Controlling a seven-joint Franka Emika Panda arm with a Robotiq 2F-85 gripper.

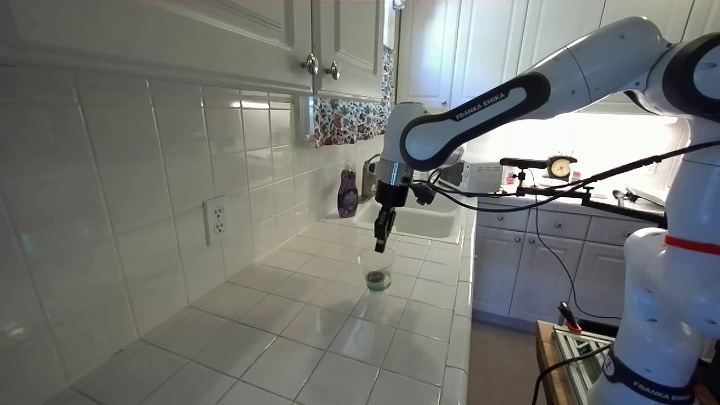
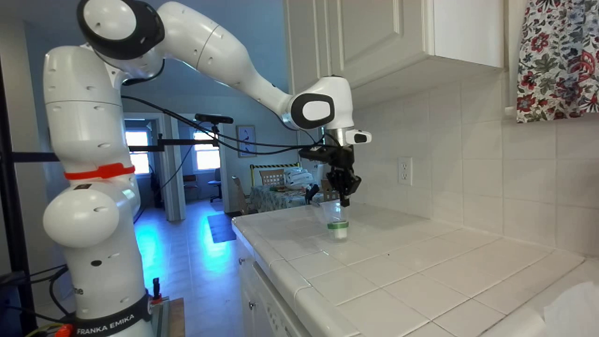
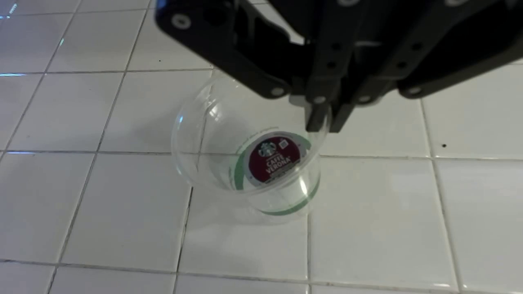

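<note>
A clear plastic cup (image 3: 215,179) with a green band stands roughly upright, with a coffee pod (image 3: 272,157) inside it; the pod has a dark red lid. My gripper points down and is shut on the cup's rim, one finger on each side of the thin wall. In the first exterior view, the gripper (image 1: 381,248) is at the top of the cup (image 1: 369,260). From the second exterior view, the cup (image 2: 333,211) appears below the gripper (image 2: 344,201), close to the tiles. Whether its base touches them I cannot tell.
White tiled counter (image 1: 297,344) lies clear in front of the cup. Behind it are a sink (image 1: 432,226) and a purple bottle (image 1: 347,194). Overhead hangs a cabinet (image 2: 382,33). A crumpled white item (image 2: 575,314) lies at the near right corner.
</note>
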